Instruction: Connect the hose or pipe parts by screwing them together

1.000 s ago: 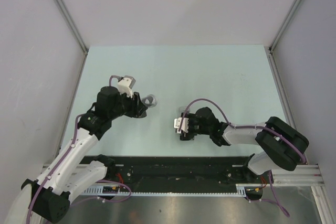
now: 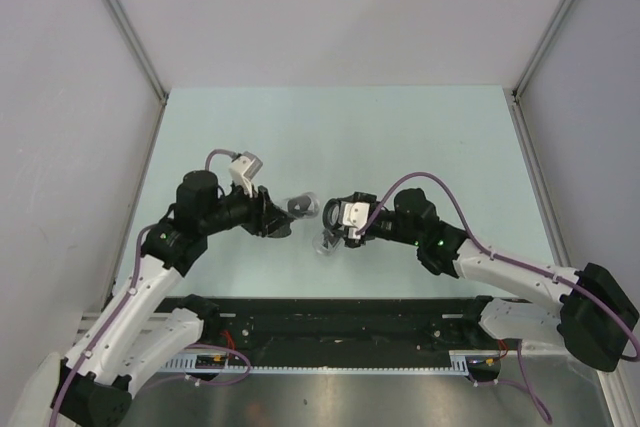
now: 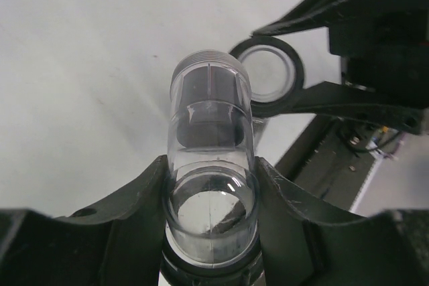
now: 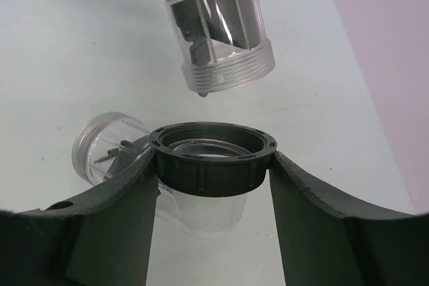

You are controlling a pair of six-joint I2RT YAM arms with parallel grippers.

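Observation:
A clear pipe (image 3: 209,122) with a threaded rim is held by my left gripper, which is shut on it; the rim points toward the right arm. My right gripper is shut on the black ring nut (image 4: 213,175), its fingers (image 4: 127,199) against opposite sides. Below the ring sits a clear elbow (image 4: 208,219), its threaded end turned to the left. In the right wrist view the pipe's threaded rim (image 4: 231,68) is above the ring, apart from it. From above, the ring (image 2: 331,214) faces the pipe across a small gap.
The white table (image 2: 440,137) is clear at the back and right. A dark strip (image 2: 330,332) runs along its front edge. Purple cables (image 2: 440,187) loop over both arms.
The right gripper has come up and left toward the pipe, bringing ring and elbow. The left arm has shifted slightly right.

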